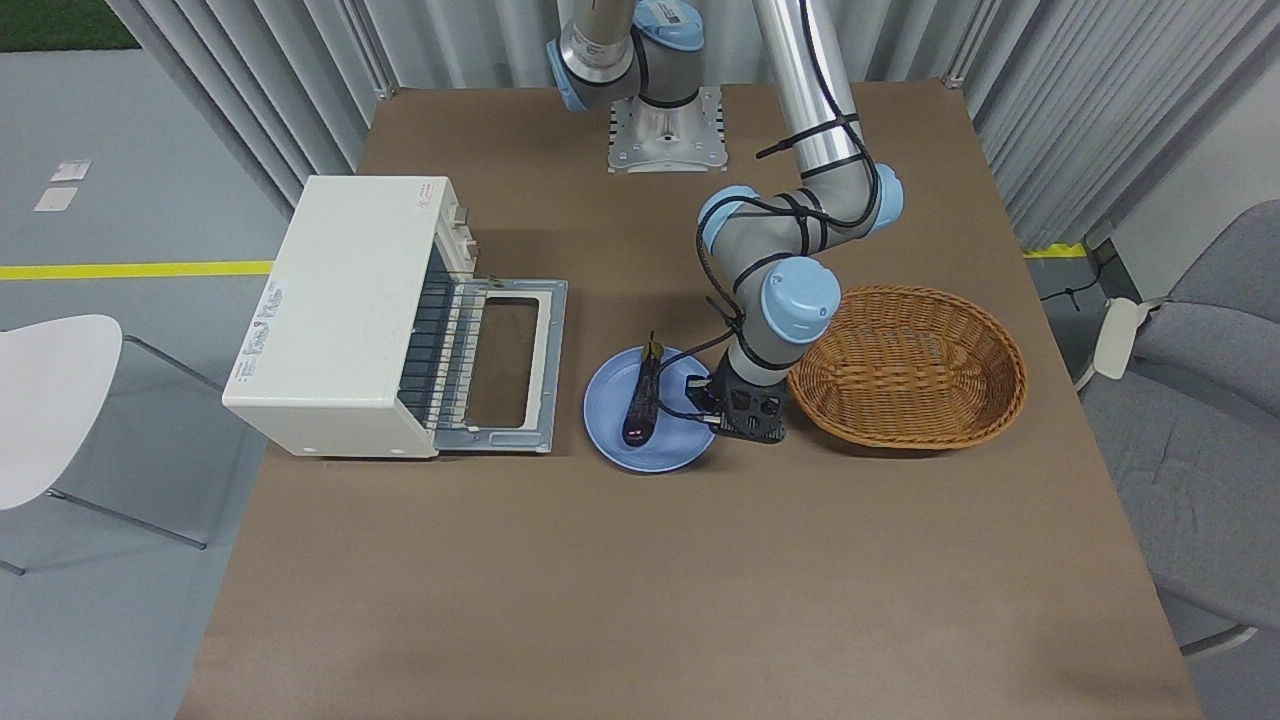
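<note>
A dark purple eggplant [641, 402] with a green stem lies on a blue plate [613, 431] in the middle of the table. My gripper [702, 415] is low at the plate's right side, just right of the eggplant, pointing toward it. Its fingers are small and mostly hidden by the black housing and cable, so I cannot tell how they stand.
A white oven [324, 312] with its glass door [545, 372] down stands to the left of the plate. A wicker basket [908, 366] sits to the right, partly behind my arm. The front of the table [696, 588] is clear.
</note>
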